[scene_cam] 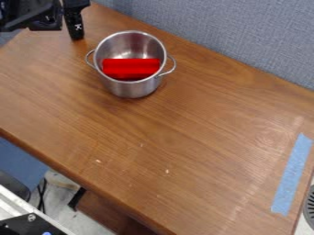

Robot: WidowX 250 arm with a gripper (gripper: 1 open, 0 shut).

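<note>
A steel pot (130, 87) with two wire handles stands toward the back left of the wooden table (160, 156). A red object (130, 67) lies inside it. My black gripper (73, 26) is at the top left edge of the view, to the left of and behind the pot and apart from it. Its small size and dark shape hide whether it is open or shut.
A strip of blue tape (289, 179) runs along the right part of the table. A round metallic object (307, 209) is cut off at the right edge. The middle and front of the table are clear. Cables hang at the lower left.
</note>
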